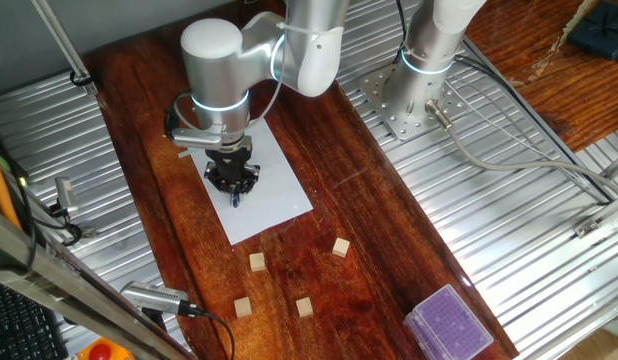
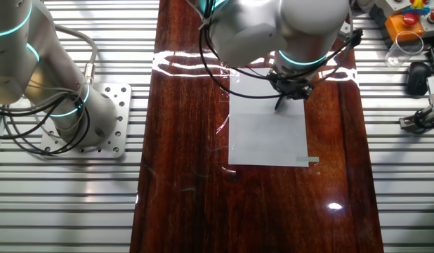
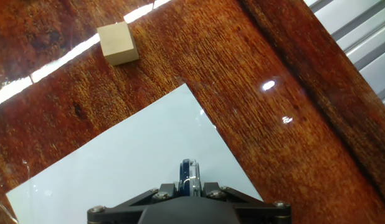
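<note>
Over a white sheet of paper my gripper points downward, shut on a slim dark-blue and clear pen. In the wrist view the pen sticks out between the fingers, above the sheet. Its dark lower end shows below the gripper. From the other side, the pen appears as a short dark stick over the paper. Whether its tip touches the sheet I cannot tell. No clear marks show on the visible part of the paper.
Several wooden cubes lie in front of the paper. A purple box sits at the table's near right corner. A camera stands by the left edge. Bare wood surrounds the sheet.
</note>
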